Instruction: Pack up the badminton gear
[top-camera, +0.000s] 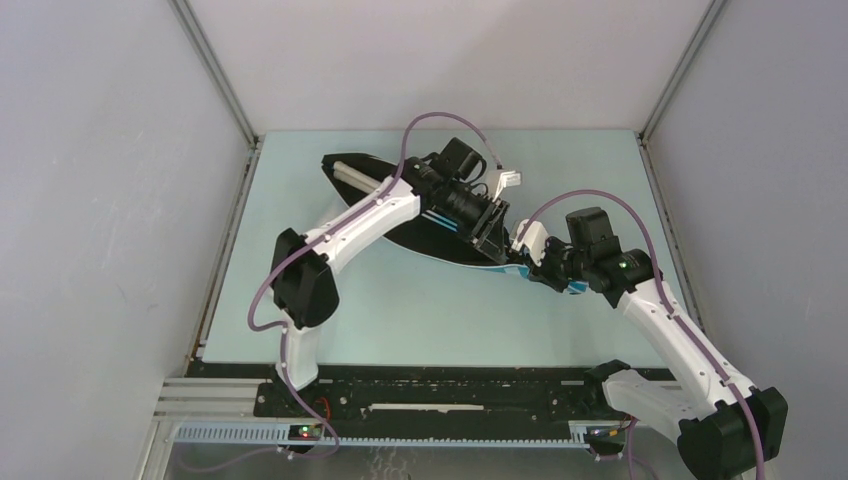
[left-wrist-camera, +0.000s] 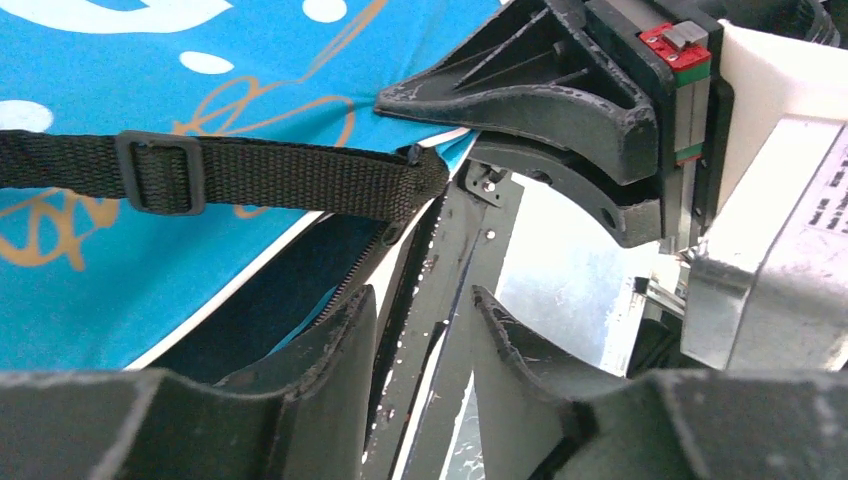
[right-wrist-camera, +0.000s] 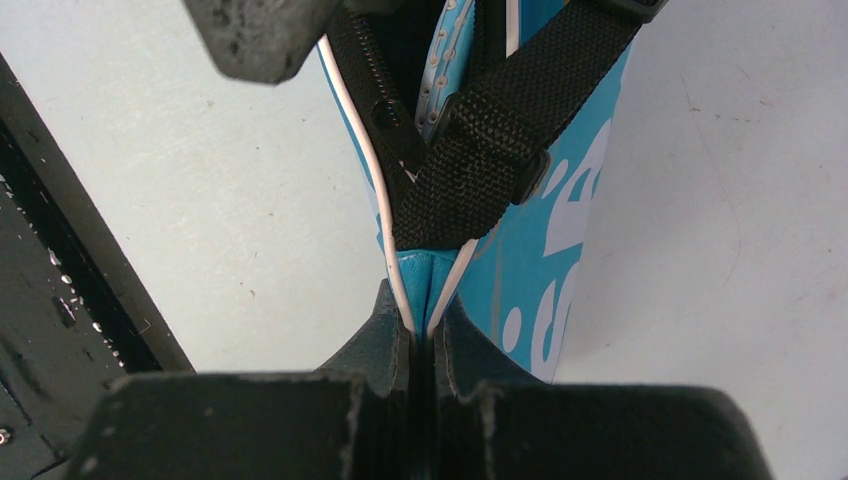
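A blue badminton bag (left-wrist-camera: 120, 290) with black lining lies diagonally on the table, its white tube (top-camera: 352, 175) inside toward the upper left. My right gripper is shut on the bag's narrow end, where the two pale-edged sides meet under a black strap (right-wrist-camera: 480, 160). My left gripper hangs close beside it at that end, part open, its fingers over the zip edge; nothing clearly between them. In the left wrist view a black strap with buckle (left-wrist-camera: 160, 172) crosses the blue fabric.
The table (top-camera: 430, 320) is clear in front of the bag and at the back right. A dark rail (top-camera: 470, 390) runs along the front edge. Walls stand at both sides and behind.
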